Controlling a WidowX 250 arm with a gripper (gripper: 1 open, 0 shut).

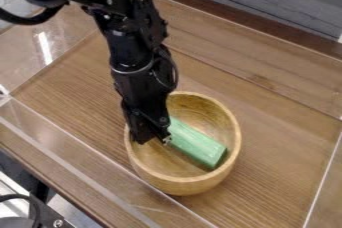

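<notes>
My black gripper (pixel 150 130) reaches down over the left side of a round wooden bowl (pixel 181 181). Its fingertips are low at the bowl's left part; it looks shut, and nothing shows between the fingers. A green oblong block (pixel 201 148) lies inside the bowl, to the right of the fingers, tilted diagonally, its upper end partly behind the gripper.
A wooden tabletop (pixel 274 182) surrounds the bowl, with free room to the right and upper right. A grey wall stands at the back. A clear edge strip runs along the front left, with dark cables at the lower left corner.
</notes>
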